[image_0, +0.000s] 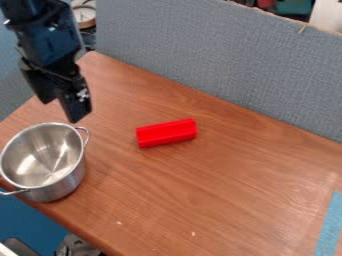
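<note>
My dark gripper (62, 98) hangs open at the upper left, above and behind the steel pot (46, 160), with nothing seen between its fingers. A red bar (166, 133) lies on its side on the wooden table (234, 185), to the right of the pot and apart from it.
A grey padded panel (221, 55) runs along the back of the table. A strip of blue tape (327, 222) is at the right. The right and front of the table are clear.
</note>
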